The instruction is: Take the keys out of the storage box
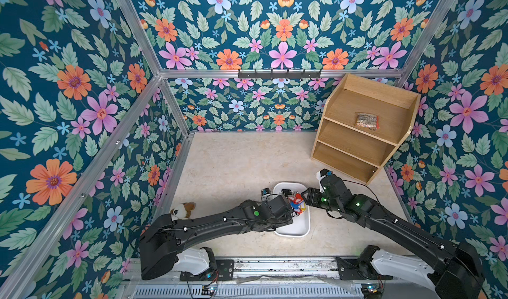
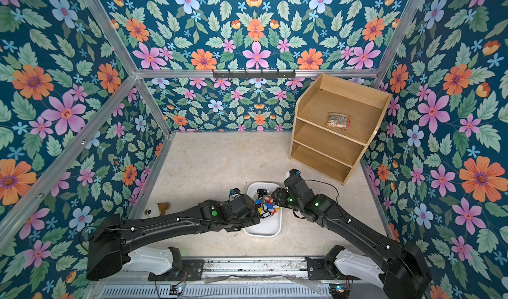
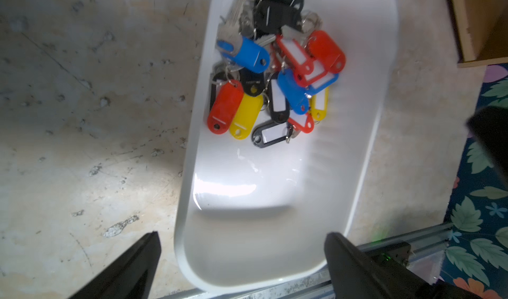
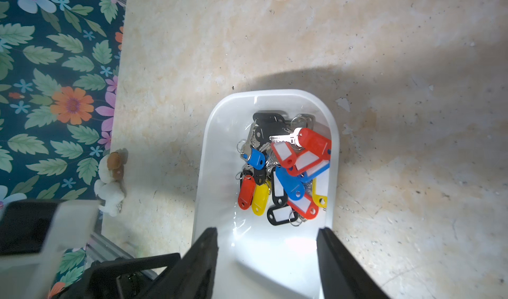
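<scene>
The storage box is a white tray [image 1: 301,231] on the table in front of the arms, its rim partly hidden in the top views. Keys with red, blue, yellow and black tags [image 4: 290,181] lie heaped toward its far end. Over the box's left side hangs my left gripper, open, with only the box's bare near end between its fingers in the left wrist view. My right gripper is above the box from the right, its fingers part open and apart. Nothing is held between them; the keys lie beyond the fingertips.
A wooden shelf [image 1: 354,140] stands at the back right with a small packet [image 1: 366,121] on it. A brown and white plush toy [image 4: 110,182] lies at the table's left edge. The table behind the box is clear.
</scene>
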